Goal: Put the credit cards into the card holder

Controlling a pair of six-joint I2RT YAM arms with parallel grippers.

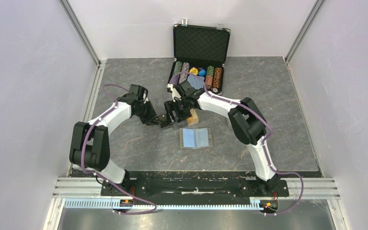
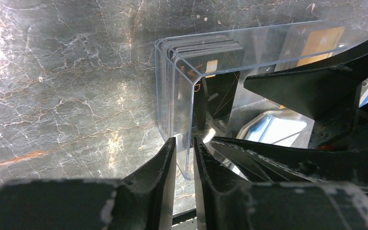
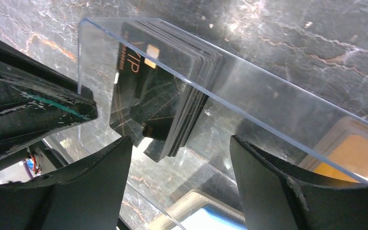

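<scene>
A stack of black cards stands inside one end of the clear box. My left gripper is at that end, its fingers apart by a narrow gap, with the box's clear corner edge showing between them. Over the box is my right gripper, its fingers spread wide; the black cards lie between and beyond them, near the left finger. The card holder lies open on the table with its pale blue sleeves showing, just in front of the box.
Gold-coloured cards stand farther along the same box. At the back, an open black case holds several rows of chips. My right arm reaches across the table's middle right. The left front of the table is bare.
</scene>
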